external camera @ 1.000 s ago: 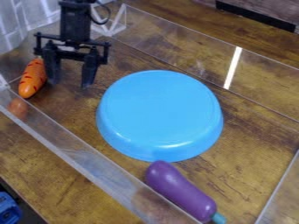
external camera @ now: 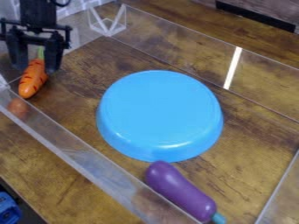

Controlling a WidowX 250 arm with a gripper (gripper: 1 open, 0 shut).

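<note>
My black gripper (external camera: 35, 54) is at the top left, just over an orange carrot (external camera: 31, 80) with a green top, which lies beside the clear wall. The fingers reach down on either side of the carrot's upper part; whether they touch it or are closed on it is unclear.
A large blue disc (external camera: 160, 114) fills the middle of the wooden table (external camera: 140, 52). A purple eggplant-like toy (external camera: 177, 191) lies at the lower right. Clear plastic walls border the area. A blue object (external camera: 7, 210) sits outside at the lower left.
My gripper has moved left, from open table between carrot and disc to over the carrot's upper end.
</note>
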